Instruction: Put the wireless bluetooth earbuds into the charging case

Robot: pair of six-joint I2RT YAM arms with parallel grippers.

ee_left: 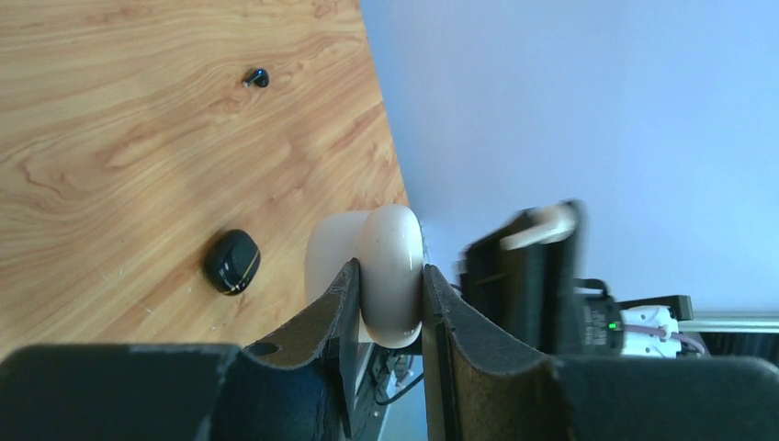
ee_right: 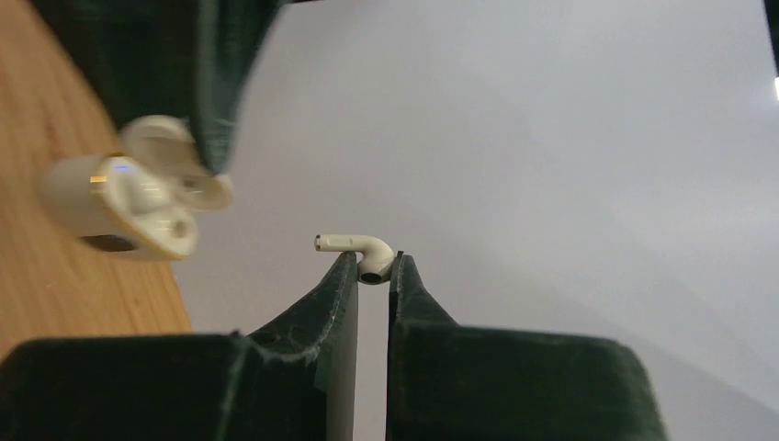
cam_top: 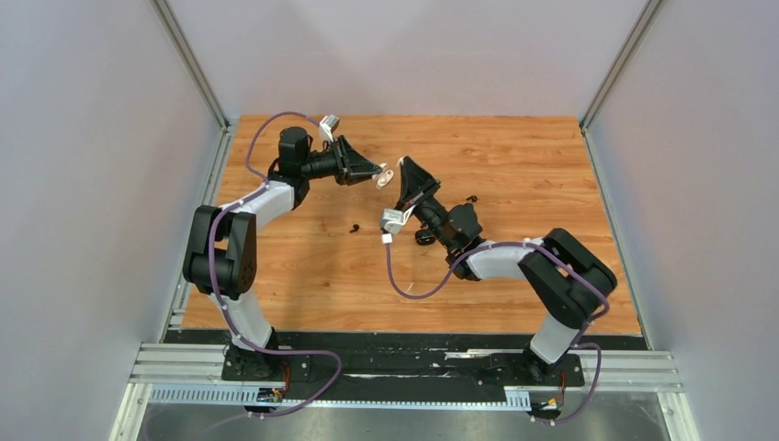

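Note:
The white charging case [cam_top: 384,179] is held up by my left gripper, shut on it. In the right wrist view the case [ee_right: 78,197] shows blurred, lid raised, a small blue light inside. My right gripper is shut on a white earbud [ee_right: 342,243], which sticks out sideways above the fingertips, apart from the case and to its right in that view. In the left wrist view that earbud [ee_left: 542,230] is blurred, beside the case.
A black rounded case [ee_left: 231,261] and a small black earbud [ee_left: 255,78] lie on the wooden table [cam_top: 514,294]. Another small dark piece [cam_top: 472,198] lies to the right. Walls border the table.

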